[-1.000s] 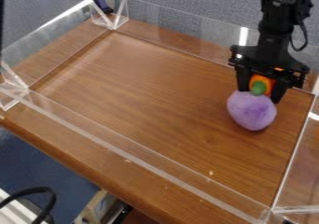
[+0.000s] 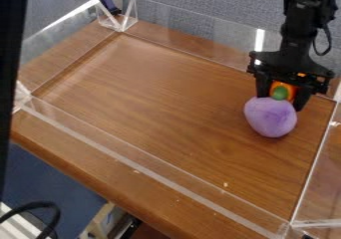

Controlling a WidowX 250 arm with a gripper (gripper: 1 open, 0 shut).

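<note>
At the right of the camera view a black robot gripper [image 2: 285,82] points down over a small orange object with a green spot [image 2: 284,92], which sits between its fingers. Just below, touching it, is a rounded purple object [image 2: 270,119] on the wooden table [image 2: 160,114]. Whether the fingers are closed on the orange object is hard to tell.
Clear plastic walls [image 2: 193,39] border the table on several sides, the right one close beside the gripper. The middle and left of the table are bare. A dark cable [image 2: 40,208] shows at the lower left, off the table.
The gripper and the orange object have shifted very slightly downward since a second ago. Otherwise little differs, except that a large black shape now covers the left edge of the view.
</note>
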